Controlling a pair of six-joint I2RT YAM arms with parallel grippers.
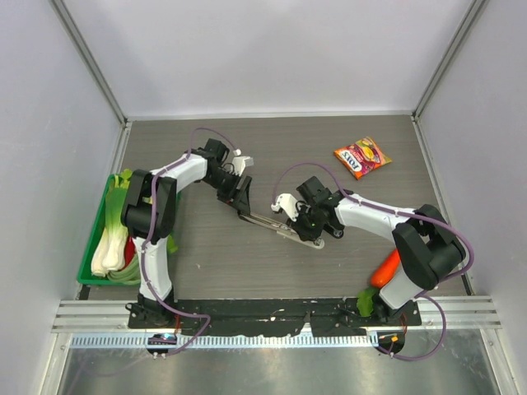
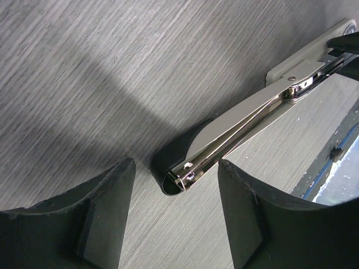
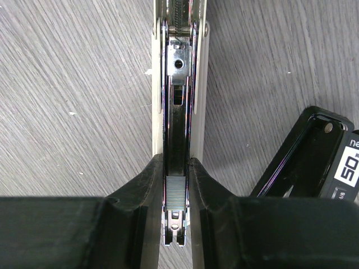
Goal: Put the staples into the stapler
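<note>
The stapler (image 2: pixel 247 117) lies opened out long on the table, its black-capped end (image 2: pixel 176 147) towards my left gripper. That gripper stands open above this end, one finger to each side and nothing gripped. At the other end, my right gripper straddles the metal magazine rail (image 3: pixel 179 131), with its fingers (image 3: pixel 147 182) close against both sides. Whether they press on it cannot be told. A short grey strip of staples (image 3: pixel 176 192) sits in the rail between the right fingertips. From above, my right gripper hides much of this end of the stapler (image 1: pixel 265 221).
Beside the stapler's right end lies a black object with a white label (image 3: pixel 350 165). A chips bag (image 1: pixel 363 156) is at the back right, a carrot (image 1: pixel 385 269) at the right. On the left stands a green basket of vegetables (image 1: pixel 86 262). The middle back is clear.
</note>
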